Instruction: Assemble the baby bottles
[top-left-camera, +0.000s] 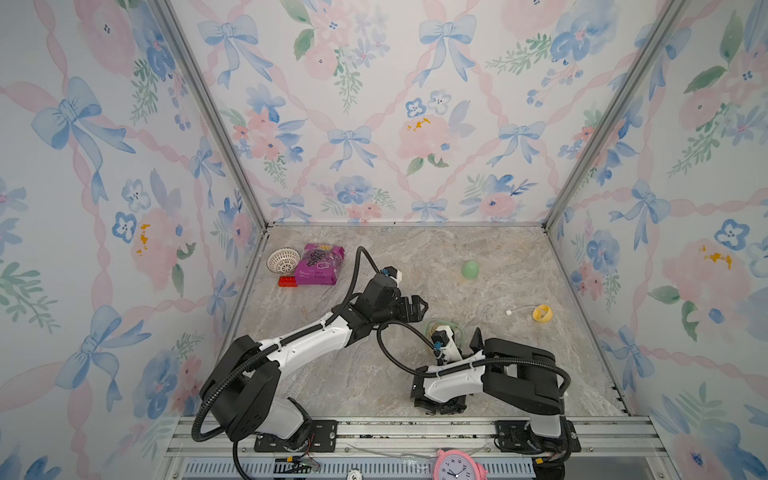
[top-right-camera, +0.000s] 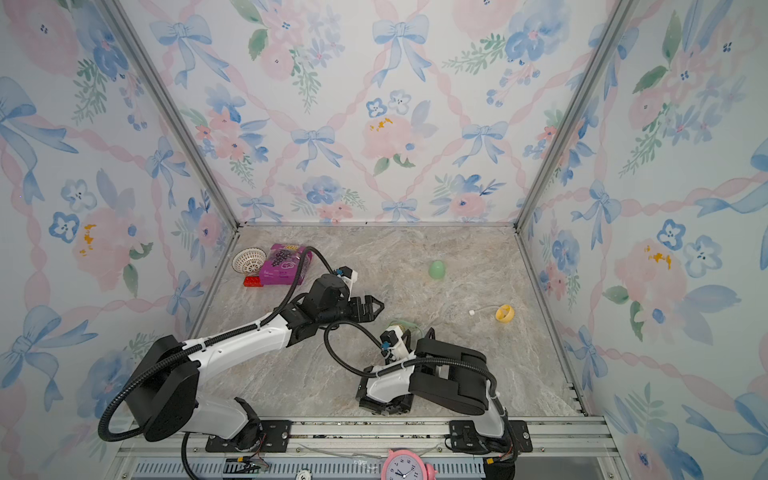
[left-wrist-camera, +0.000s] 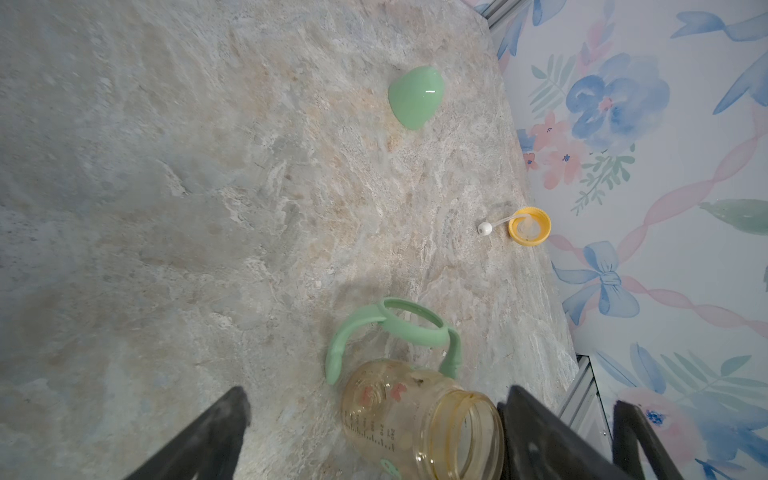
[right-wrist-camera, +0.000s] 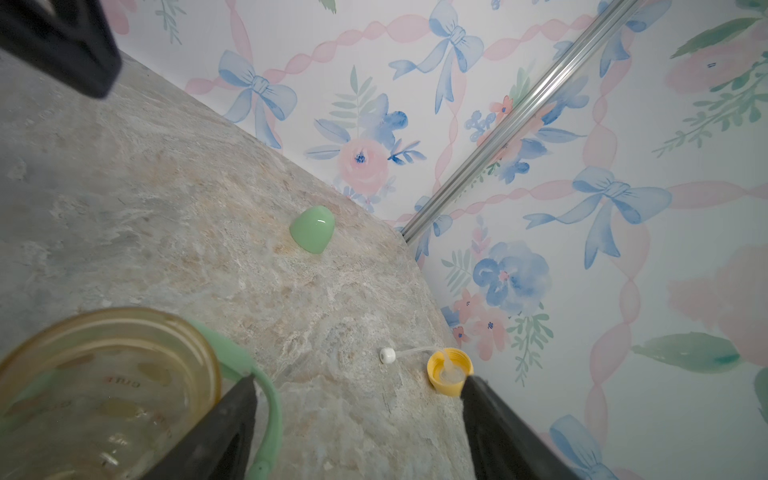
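Observation:
A clear bottle (left-wrist-camera: 392, 412) with printed measuring marks lies tilted in the left wrist view, its open threaded neck toward the lower right. Just behind it stands the green handle ring (left-wrist-camera: 424, 333); I cannot tell if the two touch. My left gripper is open above the bottle, not gripping it. In the right wrist view the bottle's mouth (right-wrist-camera: 108, 392) is beside the left finger of my right gripper, which is open with nothing between its fingers. A green cap (left-wrist-camera: 417, 97) rests farther back. The yellow collar (left-wrist-camera: 529, 227) lies at right with its white-ended straw.
At the far left are a white basket (top-left-camera: 283, 261), a purple bag (top-left-camera: 318, 265) and a red block (top-left-camera: 287, 281). Both grippers are close together around mid-table. Bare table surrounds the cap and the collar.

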